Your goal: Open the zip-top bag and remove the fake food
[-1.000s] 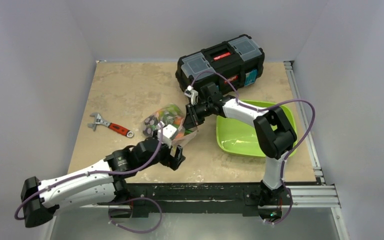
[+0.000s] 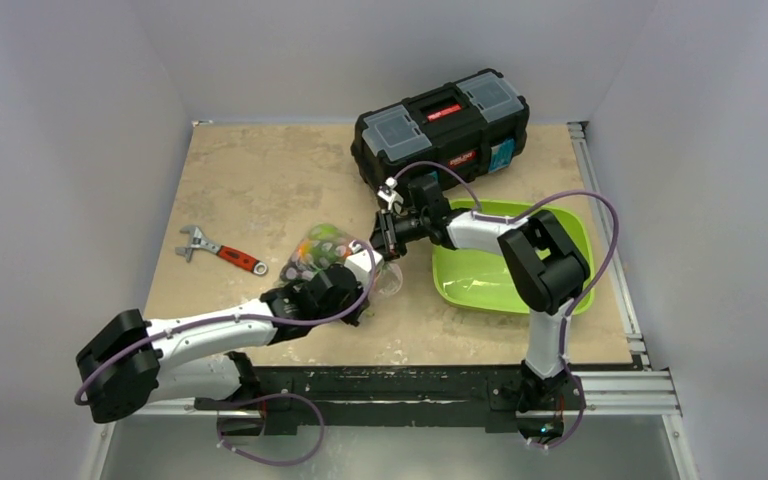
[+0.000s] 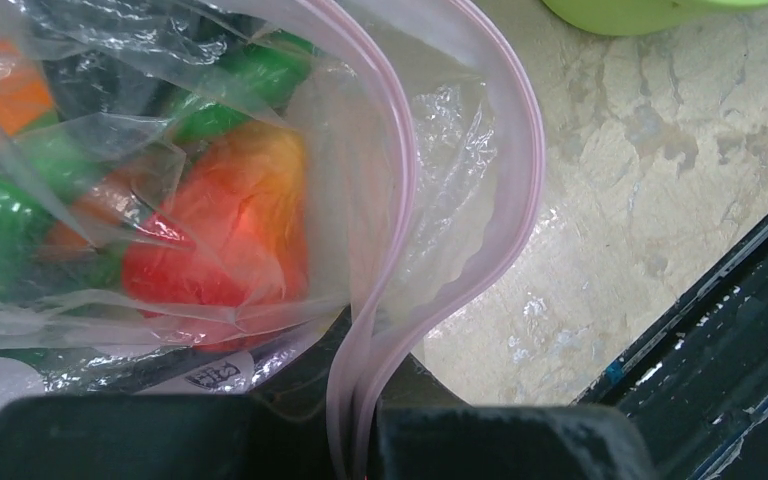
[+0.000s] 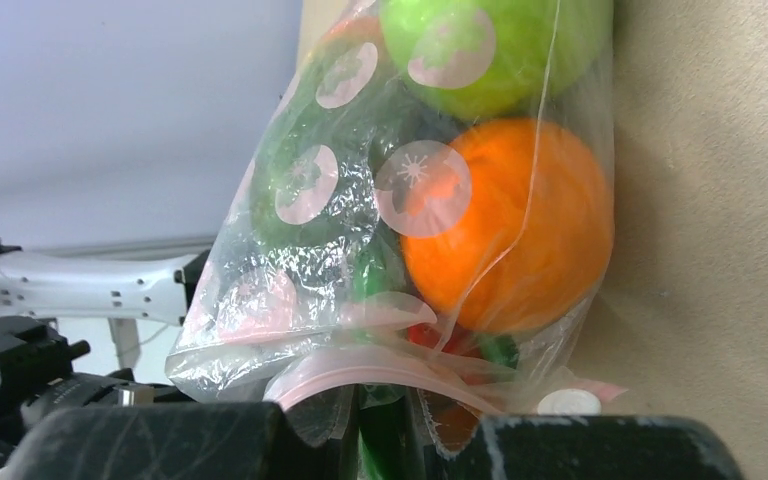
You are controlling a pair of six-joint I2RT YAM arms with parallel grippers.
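Observation:
The clear zip top bag [image 2: 312,245] lies mid-table with fake food inside. Its mouth gapes in a loop, bounded by a pink zip strip [image 3: 532,170]. My left gripper is shut on that strip, the two edges pinched together. Through the plastic show a red-yellow piece [image 3: 230,235], an orange ball [image 4: 510,225] and a light green ball [image 4: 490,50]. At the mouth, my right gripper stands part open. A green piece [image 4: 383,440] shows between its fingers; whether they touch it is unclear.
An empty lime-green bin [image 2: 490,285] sits to the right, partly under my right arm. A black toolbox [image 2: 445,125] stands at the back. An adjustable wrench [image 2: 225,252] lies at left. The table's back left is clear.
My left gripper, open a second ago, has moved right and closed on the bag's mouth. The bag's mouth has shifted slightly. The right gripper has barely moved.

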